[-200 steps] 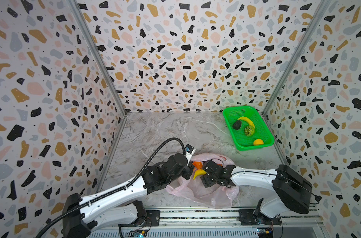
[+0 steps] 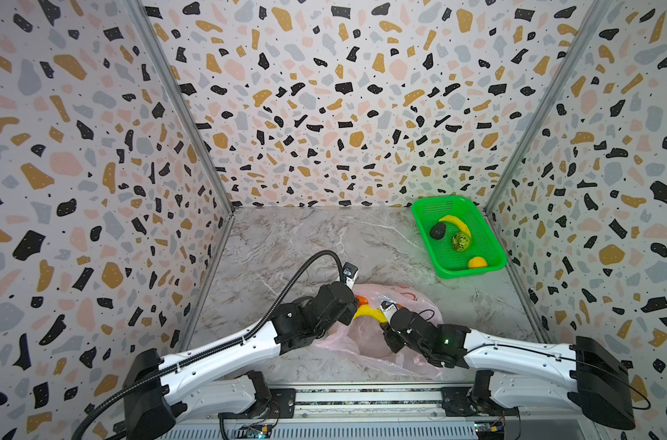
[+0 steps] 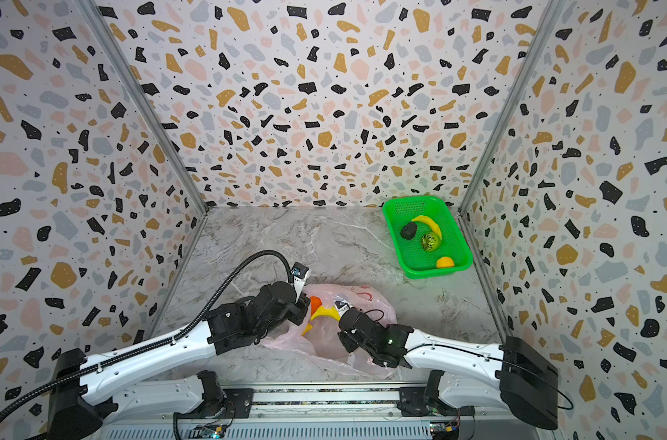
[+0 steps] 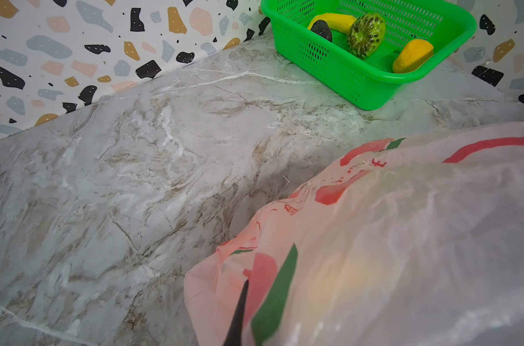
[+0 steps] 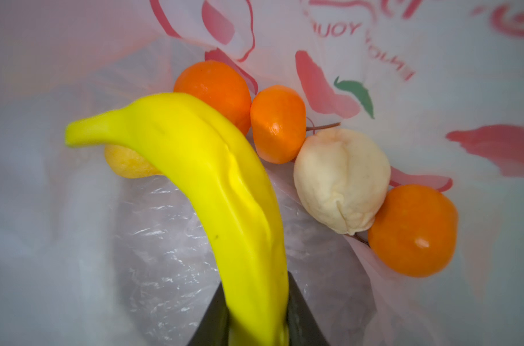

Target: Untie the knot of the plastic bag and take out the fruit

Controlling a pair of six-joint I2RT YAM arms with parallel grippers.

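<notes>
The pink plastic bag (image 2: 362, 348) lies open at the front middle. My right gripper is shut on a banana (image 5: 204, 167) inside it. Beyond the banana in the right wrist view are several orange fruits (image 5: 417, 230), a pale round fruit (image 5: 339, 178) and a yellow fruit (image 5: 129, 164) partly hidden. My left gripper (image 2: 344, 315) is at the bag's left side; the left wrist view shows one dark finger (image 4: 236, 314) against the pink plastic, with no object visible in it, and the detail of its tips is mostly hidden.
A green basket (image 2: 450, 264) at the back right holds a banana, an avocado, a spotted green fruit and a yellow-orange fruit. The marble table (image 2: 296, 242) is clear at the back left and middle. Patterned walls enclose it on three sides.
My right arm has shifted, its elbow outward, and the banana in its gripper has lifted a little within the bag. My left gripper has moved only slightly.
</notes>
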